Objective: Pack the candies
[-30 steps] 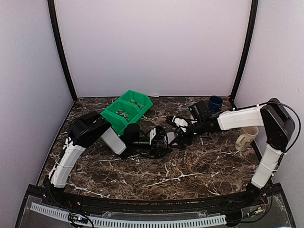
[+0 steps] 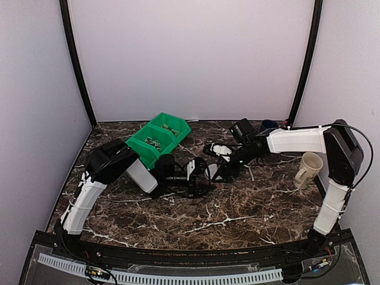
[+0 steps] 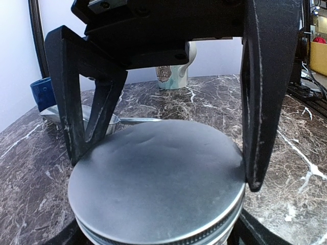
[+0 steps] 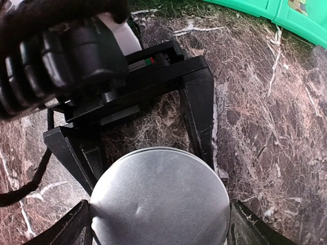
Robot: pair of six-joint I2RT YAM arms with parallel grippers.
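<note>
A jar with a silver lid (image 2: pixel 212 170) stands between the two arms near the table's middle; most of its body is hidden. In the left wrist view its lid (image 3: pixel 158 178) fills the foreground, the fingers (image 3: pixel 258 102) of the right hand on either side. My left gripper (image 2: pixel 205 181) is open around the jar, its fingers (image 3: pixel 61 236) just showing low in its own view. Open too, my right gripper (image 2: pixel 217 165) straddles the lid (image 4: pixel 161 196), fingers (image 4: pixel 71 227) at both sides. Candies (image 2: pixel 153 142) lie in the green bin (image 2: pixel 159 123).
A metal scoop (image 3: pixel 115 121) lies beyond the jar. At the back right is a blue cup (image 2: pixel 269 124), with a cream mug (image 2: pixel 309 170) by the right edge. Bare marble (image 2: pixel 178 222) stretches across the front.
The right arm has shifted slightly toward the back and left, its wrist now covering part of the blue cup. No clear motion shows in the left arm.
</note>
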